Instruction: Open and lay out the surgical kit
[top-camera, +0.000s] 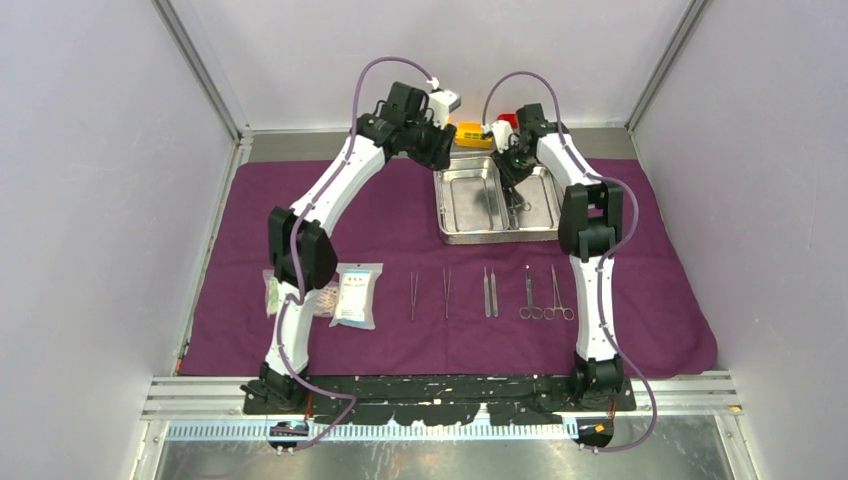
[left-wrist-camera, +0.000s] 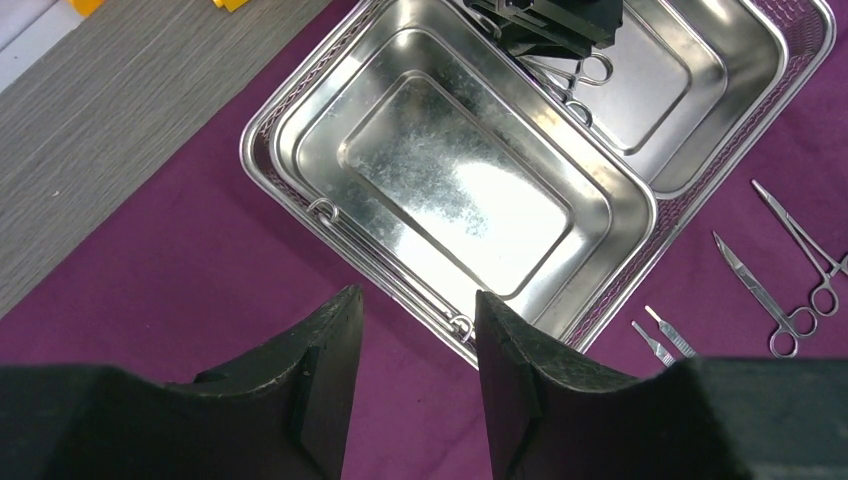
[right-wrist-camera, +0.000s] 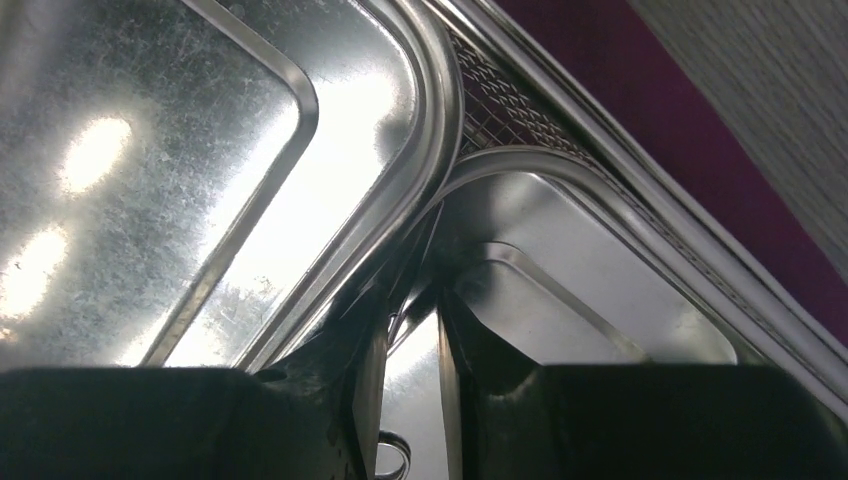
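The steel instrument box (top-camera: 500, 238) stands at the back, holding a left tray (left-wrist-camera: 430, 160) and a right tray (top-camera: 541, 203). In the right tray, ring-handled scissors-like instruments (left-wrist-camera: 598, 70) lie against the divider; their upper parts are hidden. My right gripper is low in that tray with fingers a little apart, beside the tray wall; one ring handle (right-wrist-camera: 393, 457) shows near them. My left gripper hangs open above the box's left rim, nothing between its fingers. Laid out on the cloth are scissors (top-camera: 530, 294), a clamp (top-camera: 556, 292), two scalpel handles (top-camera: 487, 295) and two tweezers (top-camera: 414, 297).
On the purple cloth (top-camera: 400, 230) at left lie a white packet (top-camera: 355, 297) and smaller bags (top-camera: 327, 300), partly under the left arm. Behind the box sits a yellow container (top-camera: 473, 134). The cloth left of the box is clear.
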